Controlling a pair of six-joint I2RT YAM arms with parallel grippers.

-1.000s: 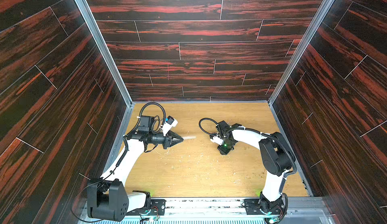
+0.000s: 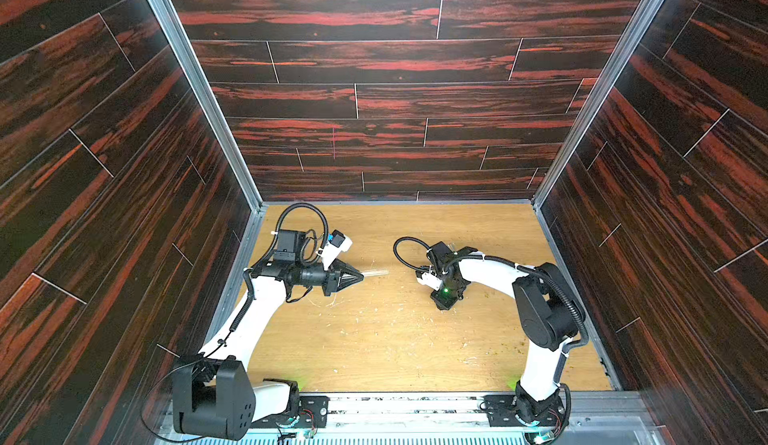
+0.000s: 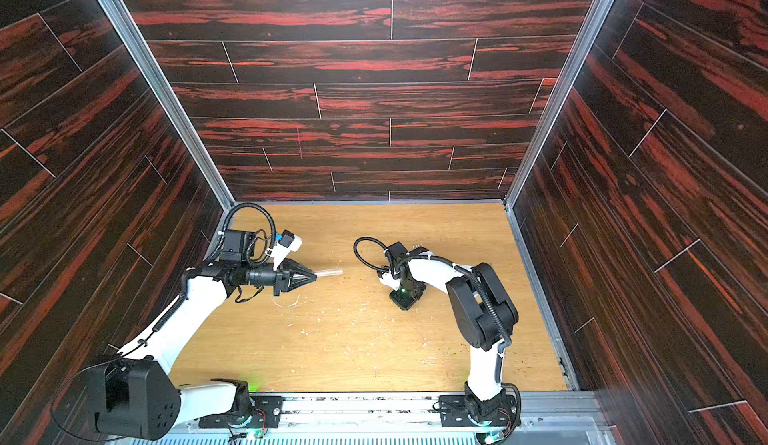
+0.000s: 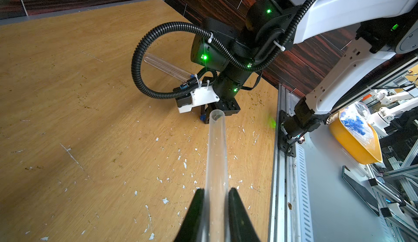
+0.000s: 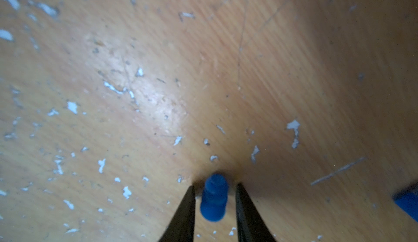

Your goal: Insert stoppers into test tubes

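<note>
My left gripper (image 2: pixel 361 275) is shut on a clear test tube (image 4: pixel 216 155), which it holds out over the table with the round open mouth facing away from the fingers. In the right wrist view a blue stopper (image 5: pixel 213 205) is on the table between the fingertips of my right gripper. Those fingers stand apart, with a gap showing on both sides of the stopper. From above, the right gripper points down near the table's middle, its fingertips hidden by the arm. Beyond it in the left wrist view lies another clear tube (image 4: pixel 167 67), its near end partly covered.
Part of another blue object (image 5: pixel 409 202) shows at the right edge of the right wrist view. Pale flecks and scratches mark the wooden table (image 2: pixel 360 349). A yellow bin (image 4: pixel 354 139) stands outside the work area. The table's front half is clear.
The right arm has shifted slightly toward the front of the table. The left arm and its tube have stayed still.
</note>
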